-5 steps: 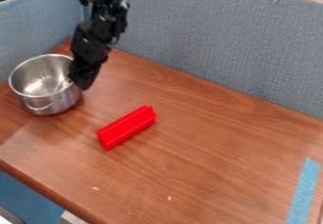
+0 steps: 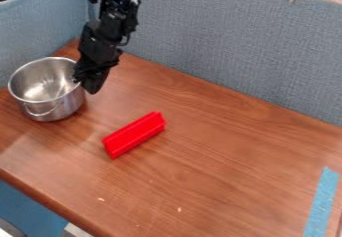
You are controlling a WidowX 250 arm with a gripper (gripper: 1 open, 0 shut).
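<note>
A steel pot (image 2: 43,99) with small side handles stands on the wooden table at the left. The black gripper (image 2: 83,79) is down at the pot's right rim, touching or just beside it; whether its fingers are open or closed on the rim is hard to see. A red block (image 2: 134,135) lies on the table to the right of and below the pot.
Blue padded walls (image 2: 227,61) border the table at the back and left. A strip of blue tape (image 2: 321,203) lies at the right edge. The right of the wooden table (image 2: 241,161) is clear.
The arm has shifted slightly to the right and up over the last second, while the gripper stays at the pot's rim. The pot and red block look unmoved.
</note>
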